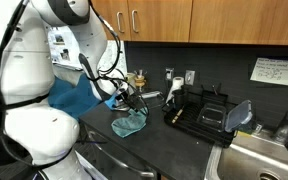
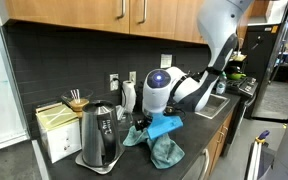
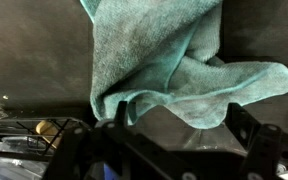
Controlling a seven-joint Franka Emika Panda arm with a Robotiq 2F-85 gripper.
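Note:
A crumpled grey-green cloth [image 3: 159, 75] lies on the dark counter, its folds filling the middle of the wrist view. Along the lower edge of that view the two fingers [image 3: 119, 132] of my gripper stand wide apart, with the fingers open. Cloth shows beyond the fingertips, and I cannot tell whether they touch it. From the first exterior side, the cloth [image 1: 130, 123] appears at the counter's left with the gripper [image 1: 140, 112] close by. In the second exterior view the cloth [image 2: 164, 149] partly hides behind the arm.
A black dish rack [image 1: 199, 117] stands at the back, beside the sink [image 1: 249, 160]. A dark kettle [image 2: 100, 135] and a white box [image 2: 58, 135] with a pale yellow top stand close to the arm. Bare counter [image 1: 179, 150] lies to the cloth's right in the first exterior view.

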